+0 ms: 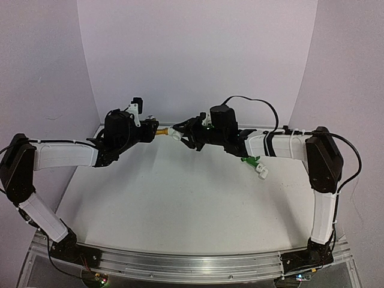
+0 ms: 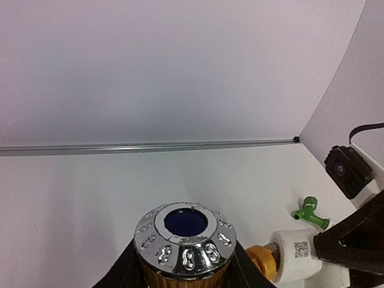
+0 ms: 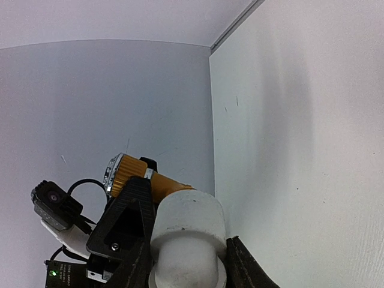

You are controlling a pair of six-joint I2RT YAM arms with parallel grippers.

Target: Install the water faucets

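An orange faucet [image 1: 161, 131] with a silver knob top [image 2: 187, 249] is held in the air by my left gripper, whose fingers [image 2: 125, 267] sit on either side of it. Opposite it, my right gripper is shut on a white pipe fitting [image 3: 187, 210]. In the left wrist view the faucet's orange end meets the mouth of the white fitting [image 2: 299, 255], with a strip of thread showing between them. From the right wrist view the faucet's spout side [image 3: 167, 185] runs up to the fitting's far end; the joint itself is hidden there.
A green faucet [image 1: 252, 161] joined to a white fitting [image 1: 262, 173] lies on the white table under the right arm. The table's middle and front [image 1: 180, 210] are bare. A wall stands behind both arms, and a cable loops over the right arm.
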